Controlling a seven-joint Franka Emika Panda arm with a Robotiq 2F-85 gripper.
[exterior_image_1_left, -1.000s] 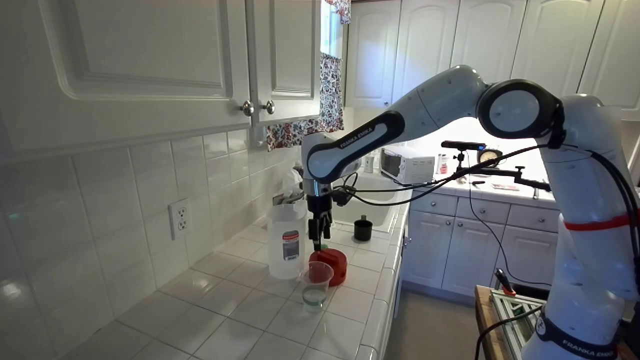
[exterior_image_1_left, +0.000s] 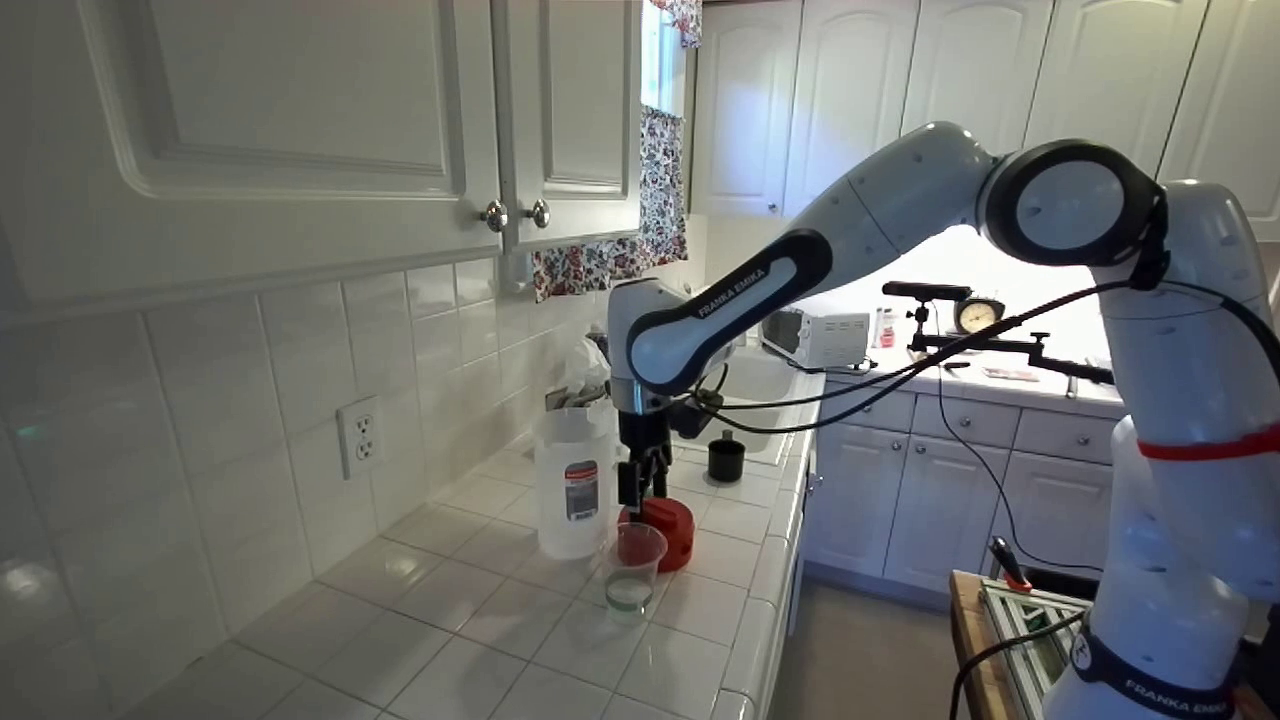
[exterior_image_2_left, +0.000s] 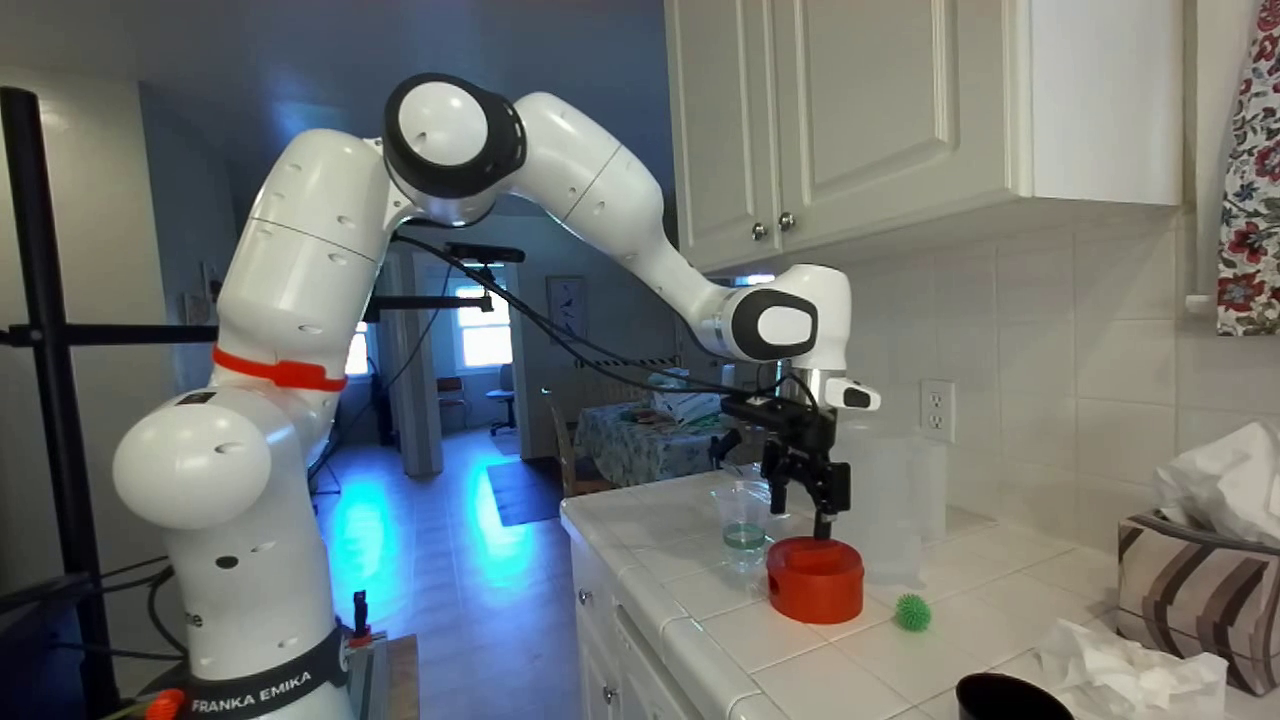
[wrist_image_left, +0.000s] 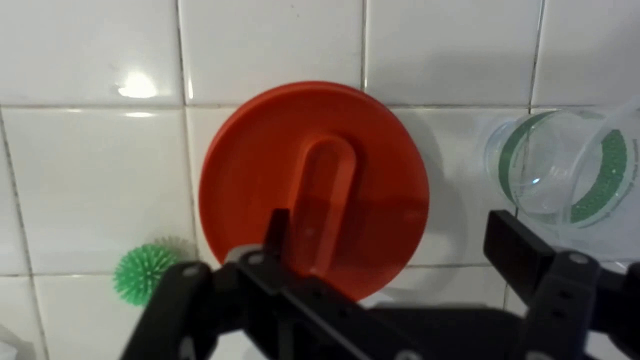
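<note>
A round red container (wrist_image_left: 258, 150) with a raised bar handle (wrist_image_left: 327, 198) across its lid stands on the tiled counter. Just above it, my gripper is open, pointing down with nothing held. One finger (wrist_image_left: 277, 231) overlaps the lid beside the bar's near end; the other finger (wrist_image_left: 510, 249) hangs over the tiles between the container and a clear plastic cup (wrist_image_left: 540, 168). From the side, the gripper (exterior_image_2_left: 801, 514) has its fingertips close to the lid; whether they touch it I cannot tell. Near the container lies a spiky green ball (exterior_image_2_left: 913, 612).
A translucent jug (exterior_image_1_left: 566, 510) stands close beside the gripper, toward the wall. A black cup (exterior_image_1_left: 726, 460), a striped tissue box (exterior_image_2_left: 1182, 588) and crumpled tissue (exterior_image_2_left: 1128, 672) are further along. Bare tiles (exterior_image_1_left: 456, 660) lie beyond the clear cup.
The gripper has come down toward the red lid, shifted slightly right in exterior view 1, and turned so its fingers appear further apart. The container and cup have stayed put.
</note>
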